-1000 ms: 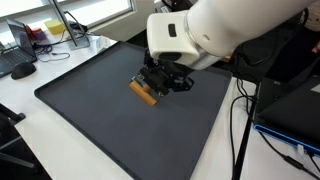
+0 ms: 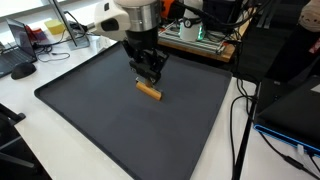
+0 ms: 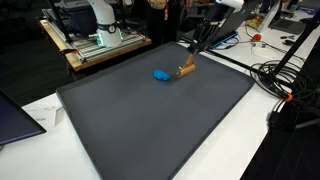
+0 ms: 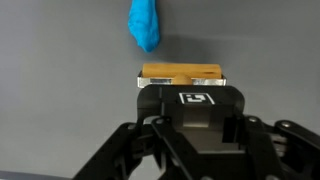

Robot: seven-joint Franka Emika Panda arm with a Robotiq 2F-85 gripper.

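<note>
A long orange-brown wooden block (image 2: 149, 91) hangs beneath my gripper (image 2: 148, 81), low over the dark grey mat or resting on it; which of these cannot be made out. In the wrist view the same block (image 4: 160, 70) lies crosswise just ahead of the gripper body, with a small rounded piece at its middle. The gripper is shut on the block, though its fingertips are mostly hidden. From the other side, the block (image 3: 186, 71) appears under the arm, close to a crumpled blue cloth (image 3: 162, 75) on the mat.
The dark mat (image 2: 120, 120) is broadly clear in front of the block. Black cables (image 3: 285, 85) lie beyond its edge. A wooden-edged stand with white and teal parts (image 3: 105, 30) is off to one side. A laptop (image 2: 14, 62) sits at far left.
The arm has moved back, away from the exterior view 1 camera, carrying the block with it. The block was tilted more steeply before and now lies closer to level.
</note>
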